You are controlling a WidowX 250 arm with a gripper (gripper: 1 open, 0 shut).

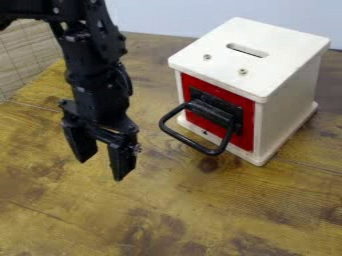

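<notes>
My black gripper (99, 157) points down over the wooden table at the left of the camera view, its fingers apart with nothing between them. To its right stands a white wooden box (286, 95) with a slot and two small studs on top. Its red front panel (246, 136) faces toward my side and carries a black latch with a black loop handle (173, 131) sticking out toward the gripper, which is apart from it.
The wooden table (160, 215) is bare in front of the box and gripper. A woven mat (24, 70) is at the upper left, and a pale wall runs behind the table.
</notes>
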